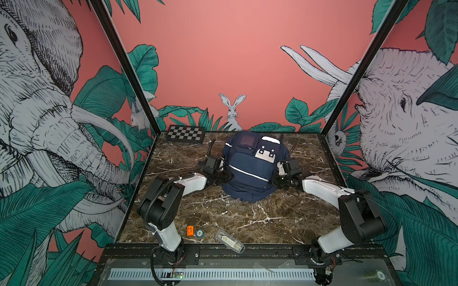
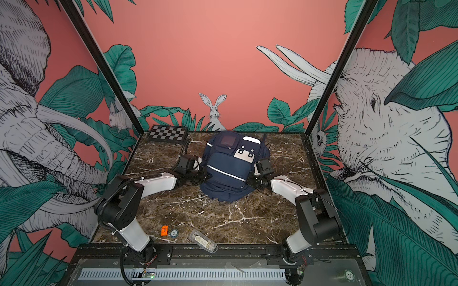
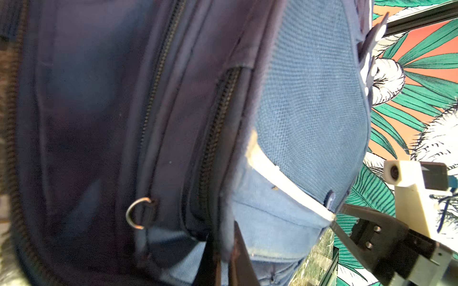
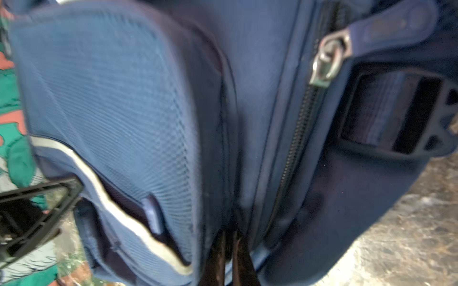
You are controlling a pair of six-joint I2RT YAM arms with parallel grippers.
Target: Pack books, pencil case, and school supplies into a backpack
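The navy backpack [image 1: 250, 167] lies at the back centre, slightly turned, with a white stripe and a cartoon face on its front. At its left side, my left gripper is shut on a thin fold of its fabric beside a zipped pocket. My right gripper is shut at the opposite side, a fold of the bag running down between its fingertips. Near the front edge lie an orange item [image 1: 190, 230], a small round item [image 1: 200, 233] and a clear case [image 1: 230, 241]. The bag's inside is hidden.
A black-and-grey checkered board [image 1: 185, 134] rests in the back left corner. Between the backpack and the small items, the brown marble tabletop [image 1: 267, 219] is bare. The back wall stands close behind the bag.
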